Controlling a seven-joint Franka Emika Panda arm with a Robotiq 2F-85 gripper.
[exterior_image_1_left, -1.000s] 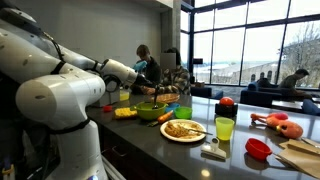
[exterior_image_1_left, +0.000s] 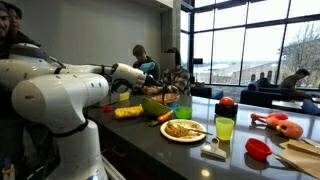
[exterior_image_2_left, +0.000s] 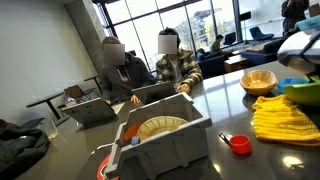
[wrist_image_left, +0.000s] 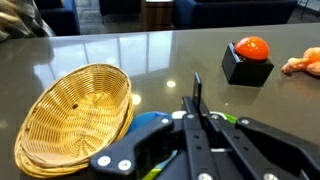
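A green bowl (exterior_image_1_left: 155, 107) is at the far left part of the table in exterior view 1. My gripper (exterior_image_1_left: 150, 86) comes down on it from above, shut on its rim. In exterior view 2 the bowl (exterior_image_2_left: 302, 95) looks tilted above a yellow cloth (exterior_image_2_left: 284, 120). The wrist view shows my gripper from behind, with only slivers of the green bowl (wrist_image_left: 232, 119) around it. Most of the bowl and the grip itself are hidden there by the gripper's body.
A wicker basket (wrist_image_left: 75, 112) stands beside the gripper, with something blue (wrist_image_left: 148, 132) close by. A plate of food (exterior_image_1_left: 183, 131), a yellow cup (exterior_image_1_left: 224, 128) and a red bowl (exterior_image_1_left: 258, 149) lie along the table. A grey bin (exterior_image_2_left: 160, 140) stands in exterior view 2.
The green bowl stood level with its rim showing; now it looks tilted and a little raised. More of the yellow cloth shows beside it. The arm has shifted slightly with it.
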